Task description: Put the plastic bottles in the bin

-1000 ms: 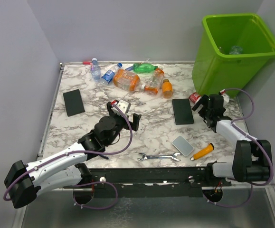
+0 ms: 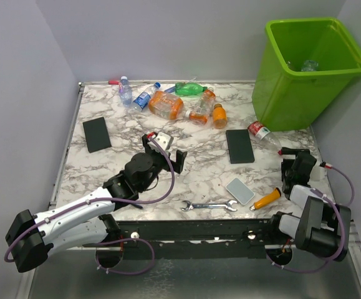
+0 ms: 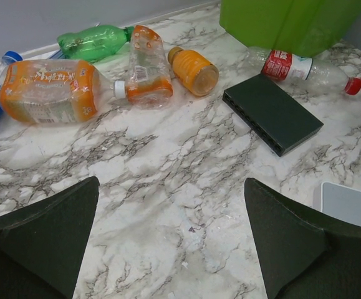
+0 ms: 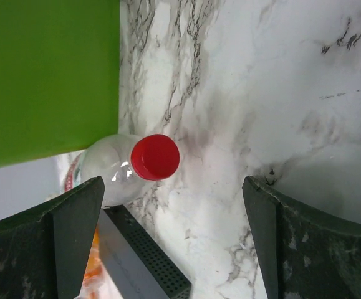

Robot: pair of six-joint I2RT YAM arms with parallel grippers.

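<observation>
A clear bottle with red label and cap [image 2: 261, 132] lies against the green bin [image 2: 292, 93], which holds some clear plastic. My right gripper [image 2: 288, 159] is open low on the table, beside that red cap [image 4: 155, 156]. My open left gripper [image 2: 166, 151] hangs over the middle-left, empty. At the back lie a blue-label bottle [image 2: 144, 98], a small clear bottle [image 2: 125, 92], a large orange-label bottle [image 3: 49, 90], a green bottle [image 3: 93, 41], a crushed bottle [image 3: 148, 68] and a small orange bottle [image 3: 192, 70].
Dark slabs [image 2: 240, 146] [image 2: 96, 134], a grey card [image 2: 240, 191], a wrench [image 2: 208, 205] and a yellow-handled tool [image 2: 265, 199] lie on the marble table. Walls close in at back and sides. The centre is fairly clear.
My right gripper has moved right, away from over the red-label bottle toward the table's right edge, uncovering more of the bottle. The left arm is still.
</observation>
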